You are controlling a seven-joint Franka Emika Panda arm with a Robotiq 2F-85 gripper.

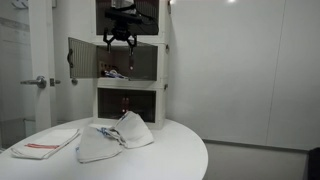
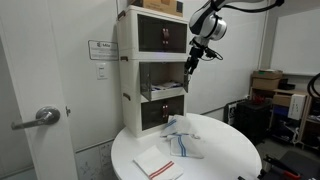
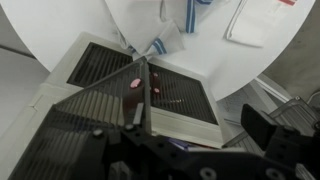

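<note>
My gripper hangs high in front of the cabinet in exterior view 1, pointing down, its fingers spread apart with nothing visible between them. In exterior view 2 the gripper is level with the middle compartment, whose door stands open. Inside that compartment lie folded cloths. On the round white table a crumpled white cloth with blue stripes rests near the cabinet. A folded white cloth with a red stripe lies flat at the left. The wrist view looks down on the cabinet's ribbed dark doors.
The lower cabinet compartment is closed, and so is the upper one. A white door with a handle stands at the left. Cardboard boxes on shelves fill the far right. The table's right part is bare.
</note>
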